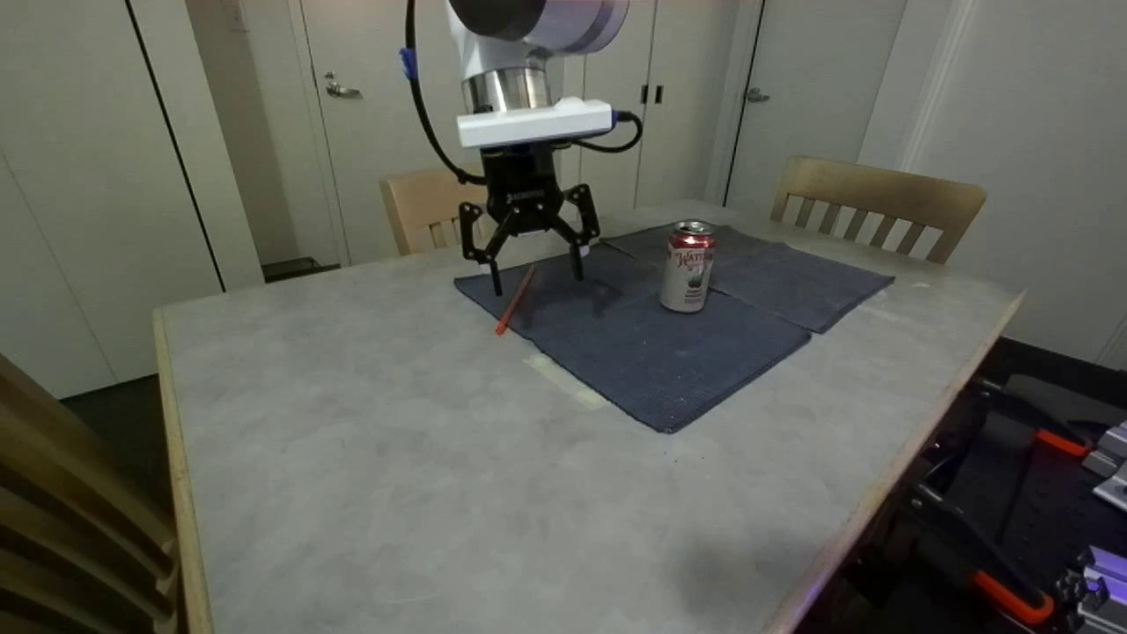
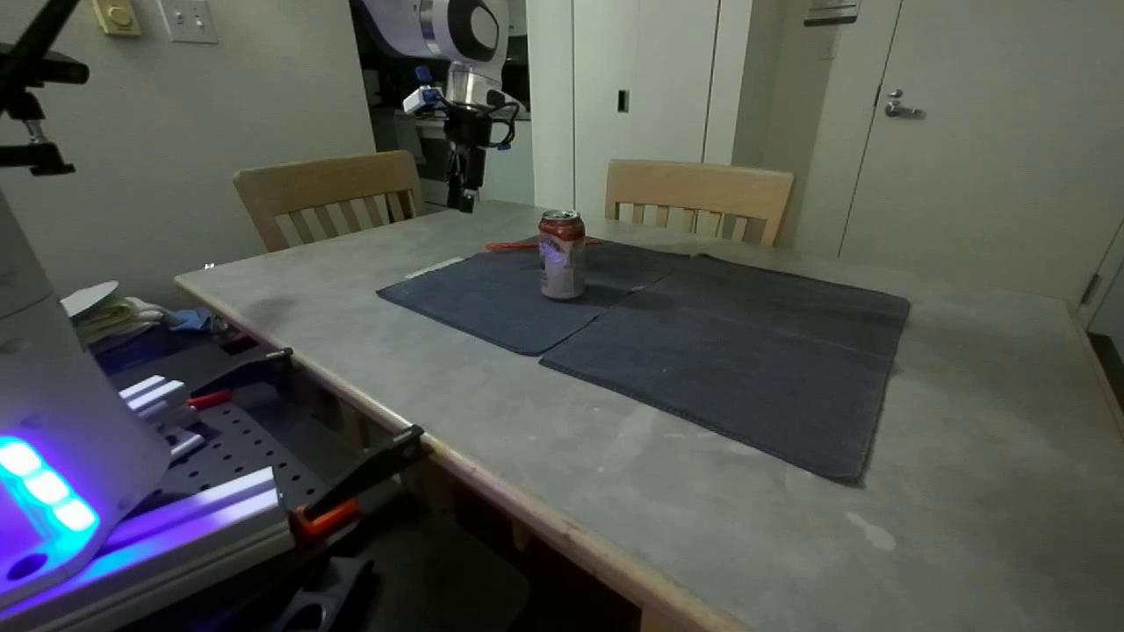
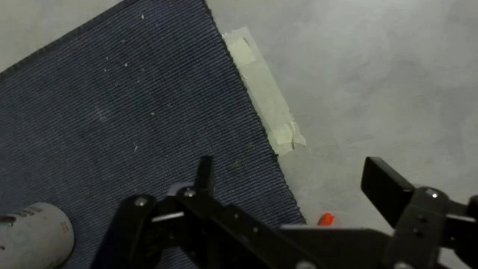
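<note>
My gripper [image 1: 538,276] hangs above the table with its fingers spread and nothing between them. Below it, a thin red-orange stick [image 1: 515,302] lies along the left edge of the dark blue mats; in the wrist view only its orange tip [image 3: 326,219] shows, the rest being hidden behind the gripper. A red and white drink can [image 1: 688,268] stands upright on the mat, to the right of the gripper in the first exterior view. Part of the can [image 3: 35,235] appears at the lower left of the wrist view, well outside the fingers.
Dark blue mats [image 2: 727,363] cover part of the grey table [image 1: 423,465]. A strip of pale tape [image 3: 266,92] runs beside a mat edge. Wooden chairs [image 1: 882,201] stand around the table. Much of the tabletop is bare.
</note>
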